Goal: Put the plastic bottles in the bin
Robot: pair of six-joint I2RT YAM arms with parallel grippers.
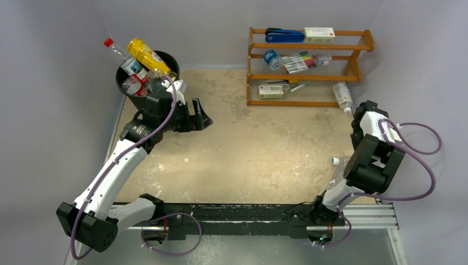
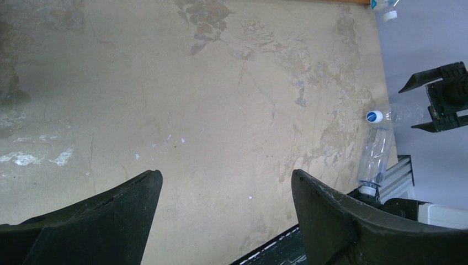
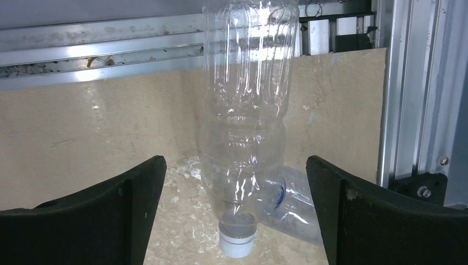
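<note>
A black bin (image 1: 124,94) at back left holds several bottles, some red-capped or yellow. My left gripper (image 1: 198,116) is beside it, open and empty. A clear bottle lies at the table's right edge; the right wrist view shows two, a long one (image 3: 243,138) between and below the open fingers of my right gripper, and another (image 3: 295,210) beside it. My right gripper also appears in the left wrist view.
A wooden rack (image 1: 292,102) at the back holds boxes, pens, a stapler and small containers, with a white bottle (image 1: 343,96) at its right. The table's middle (image 1: 232,149) is clear.
</note>
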